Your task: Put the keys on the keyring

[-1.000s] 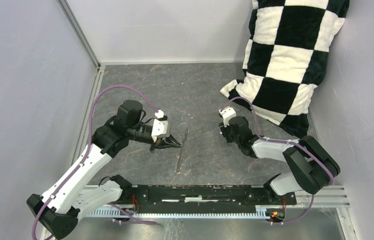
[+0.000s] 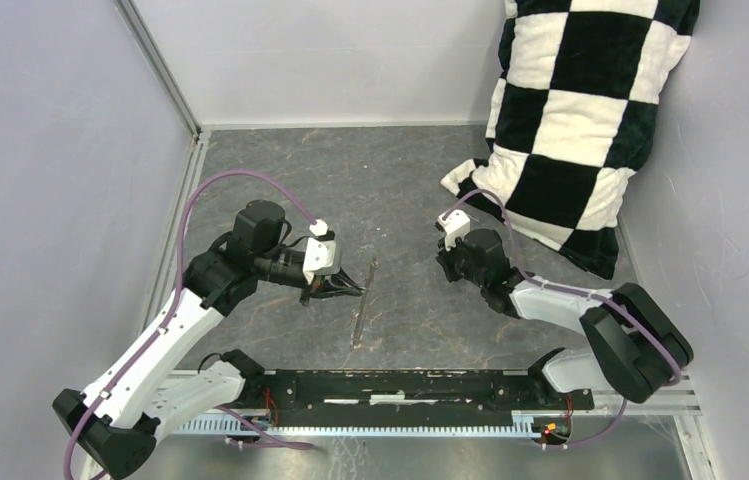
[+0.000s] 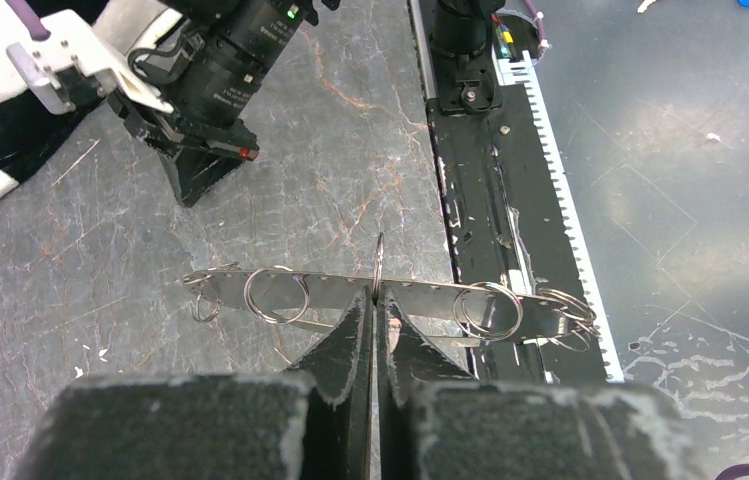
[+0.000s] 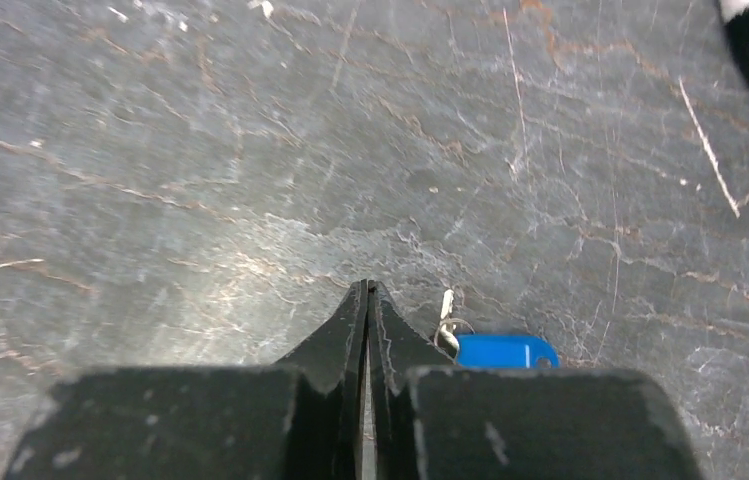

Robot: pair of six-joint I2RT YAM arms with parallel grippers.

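A narrow metal strip (image 3: 335,290) with several thin rings stretches across the left wrist view; from above, the strip (image 2: 362,318) is left of centre. My left gripper is shut at its middle, on a thin metal ring (image 3: 379,262) seen edge-on. Whether the fingers also grip the strip is unclear. A blue key tag (image 4: 506,351) with a small ring and a pale end appears beside my right gripper, partly behind one finger. The right fingers are shut; nothing clearly shows between them. The top view hides the tag.
A black-and-white checkered cushion (image 2: 580,110) fills the back right corner. The dark rail (image 2: 400,390) runs along the front edge. Grey tabletop (image 2: 350,180) lies bare behind the left arm and between the two grippers. White walls enclose the sides and back.
The right arm has shifted slightly, its elbow moving outward to the right and its gripper a little up in the top view. The left arm and the strip have stayed in place.
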